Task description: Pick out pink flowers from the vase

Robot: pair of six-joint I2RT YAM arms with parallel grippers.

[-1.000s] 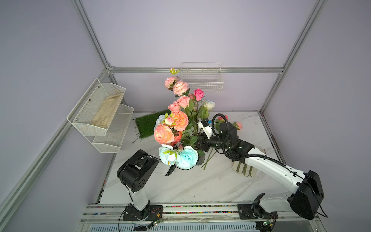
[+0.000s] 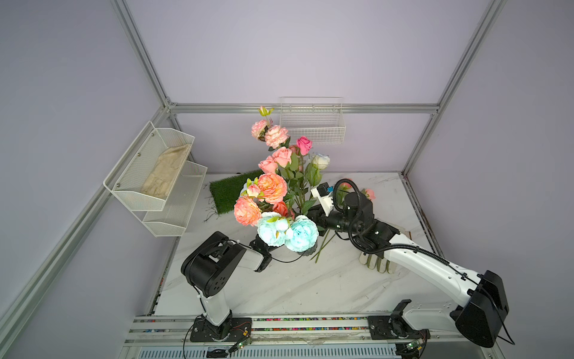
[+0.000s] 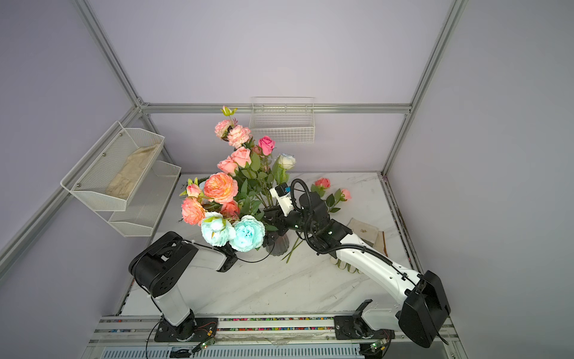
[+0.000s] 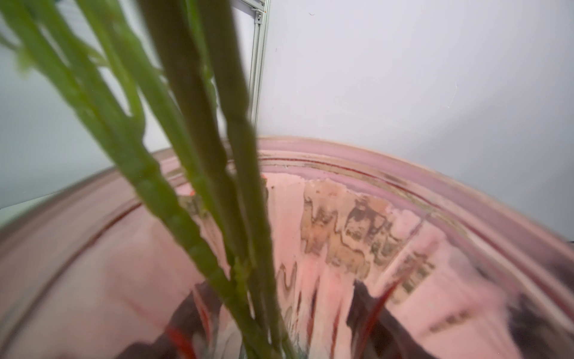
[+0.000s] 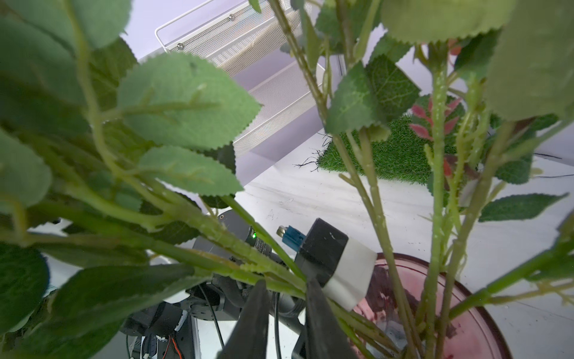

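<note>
A ribbed glass vase (image 3: 278,244), pinkish in the left wrist view, holds a mixed bouquet. My left gripper is shut on it, its dark fingers showing through the glass; from above, blooms cover most of it. Pink blooms stand in the bouquet: a deep pink rose (image 2: 304,144), lighter pink roses (image 2: 282,156) and pale pink flowers (image 2: 276,135) higher up. Among the stems above the rim, my right gripper is shut. Green stems (image 5: 263,272) cross at its fingertips; whether one is pinched I cannot tell.
Pink roses (image 3: 323,183) lie on the table behind the right arm, their stems (image 3: 293,250) reaching toward the vase. Pale gloves (image 2: 378,262) lie under that arm. Grass mat (image 2: 227,192) at back left, wire shelf (image 2: 158,179) on the left. The front table is clear.
The blue peonies and orange blooms swing about; the blue pair now sits higher than a second ago. My right arm has shifted slightly, its elbow lower and farther right. The left arm stays put.
</note>
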